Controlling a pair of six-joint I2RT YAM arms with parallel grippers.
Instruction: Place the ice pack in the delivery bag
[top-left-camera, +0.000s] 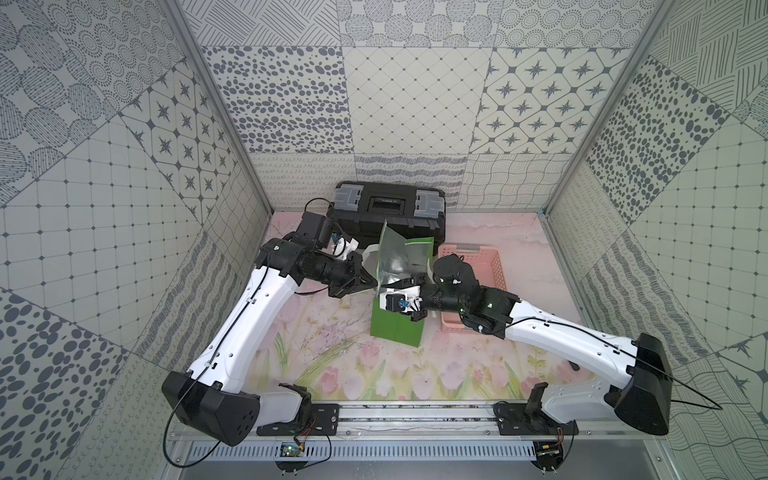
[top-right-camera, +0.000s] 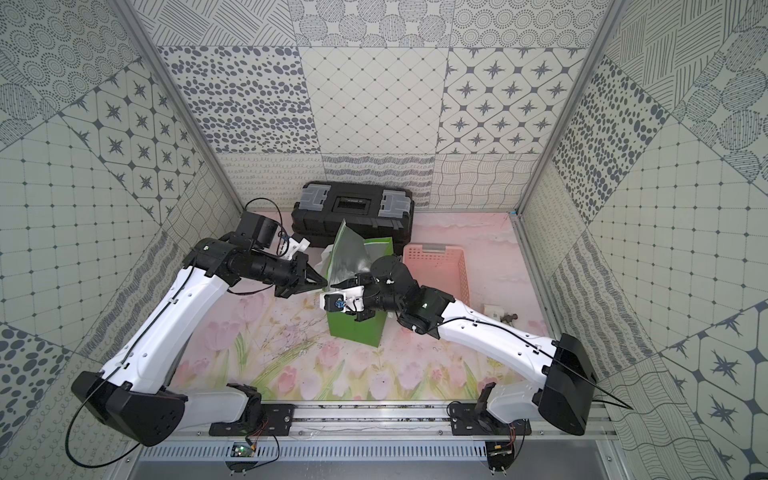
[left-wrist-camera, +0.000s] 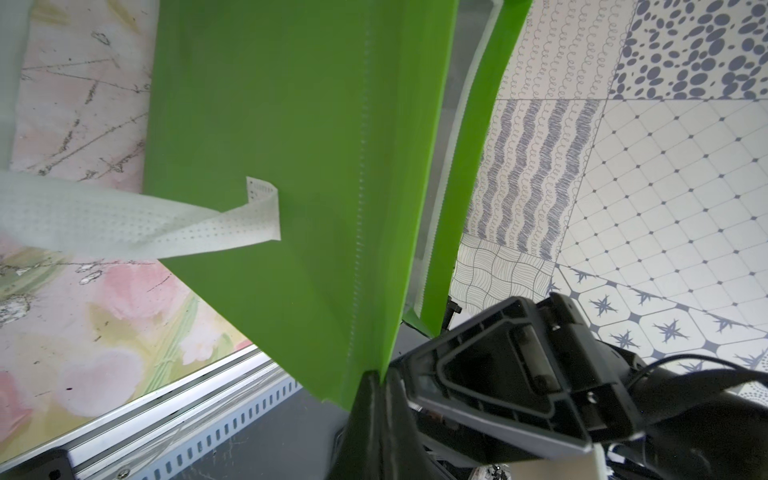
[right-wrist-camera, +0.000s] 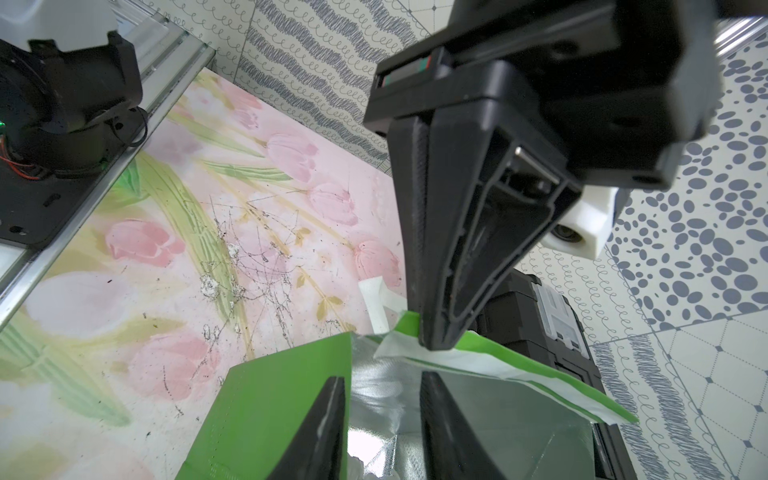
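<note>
The green delivery bag (top-left-camera: 397, 326) stands upright with its silver inside (right-wrist-camera: 512, 404) showing. My left gripper is shut on the bag's rim; in the right wrist view, its fingers (right-wrist-camera: 436, 312) overlap the green and white edge. My right gripper stands open at the bag's mouth, with nothing between its fingers. Something pale lies low inside the bag, mostly hidden, and I cannot tell what it is. No ice pack can be made out clearly in these views.
A black toolbox (top-left-camera: 389, 206) stands behind the bag. To the right is a pink basket (top-left-camera: 480, 272), partly covered by my right arm. A white strap (left-wrist-camera: 192, 228) hangs across the bag's side. Free tabletop lies in front and at far right.
</note>
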